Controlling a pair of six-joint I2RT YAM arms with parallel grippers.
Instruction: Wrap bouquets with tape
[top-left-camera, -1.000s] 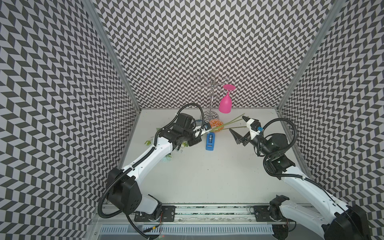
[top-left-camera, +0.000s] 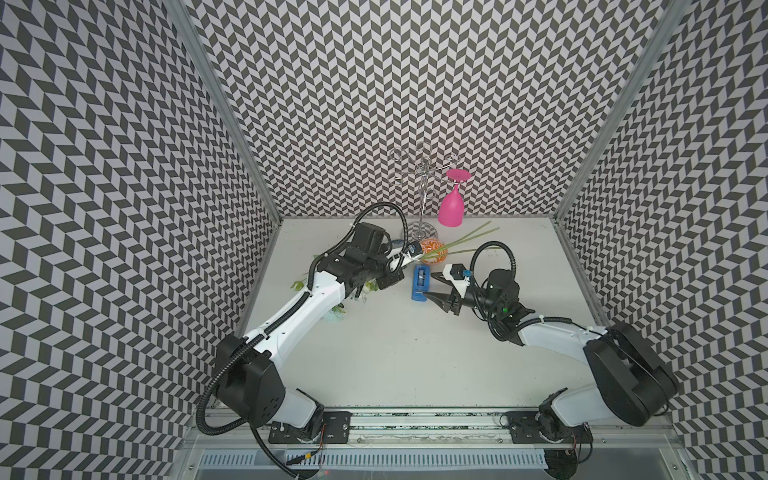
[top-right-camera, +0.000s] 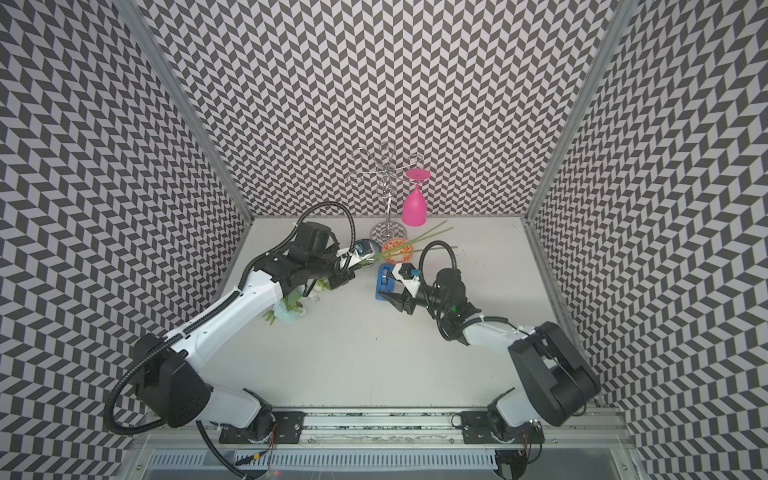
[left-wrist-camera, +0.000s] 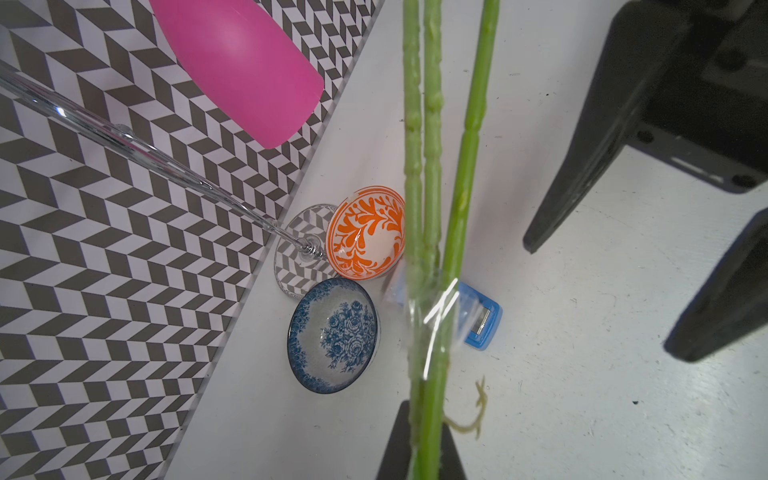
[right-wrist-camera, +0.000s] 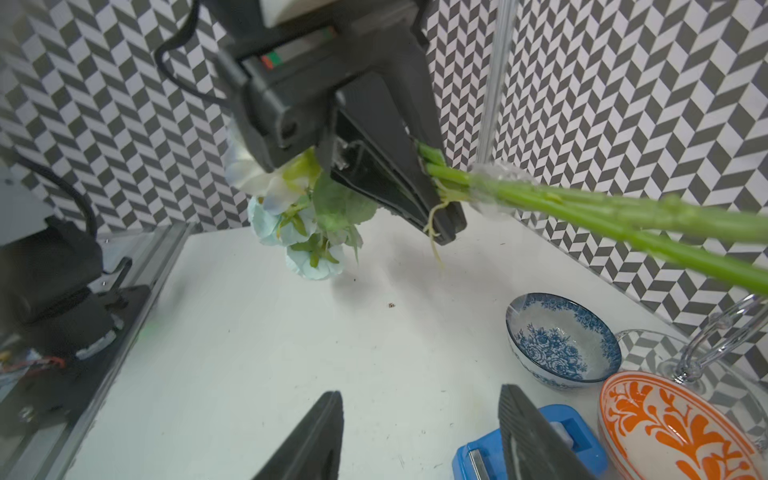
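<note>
My left gripper is shut on the bouquet's green stems (left-wrist-camera: 432, 120), holding them above the table. Clear, shiny tape (left-wrist-camera: 436, 320) clings around the stems just beyond the fingers. White and pale blue blossoms (right-wrist-camera: 308, 212) hang on the far side of that gripper in the right wrist view. The blue tape dispenser (top-left-camera: 420, 284) rests on the table below the stems. Beside its right edge, as seen from above, my right gripper stands open with nothing between its fingers. One right finger (right-wrist-camera: 520, 432) overlaps the dispenser in the right wrist view; no contact shows.
Behind the dispenser sit an orange-patterned bowl (left-wrist-camera: 368, 232) and a blue floral bowl (left-wrist-camera: 332, 336). A chrome stand (top-right-camera: 388, 200) with a pink goblet (top-right-camera: 414, 209) hanging from it rises at the back. The front of the table (top-left-camera: 416, 368) is clear.
My right gripper has swung left and down from near the stem ends to beside the tape dispenser. The left arm and bouquet have hardly moved.
</note>
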